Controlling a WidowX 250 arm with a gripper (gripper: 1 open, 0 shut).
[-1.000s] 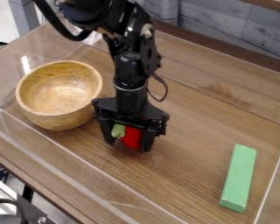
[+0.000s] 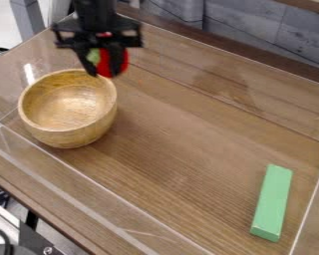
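Observation:
The robot's dark arm reaches down from the top of the camera view, its gripper [image 2: 101, 52] over the back left of the wooden table, just behind a tan bowl [image 2: 49, 112]. A red and green object [image 2: 112, 62] is at the gripper, blurred; whether it is held, and how the fingers stand, I cannot tell.
A green bar [image 2: 271, 203] lies at the front right of the table [image 2: 189, 149]. The middle and back right of the table are bare.
The gripper and the red and green object have moved from the front middle of the table back and to the left, to behind the bowl.

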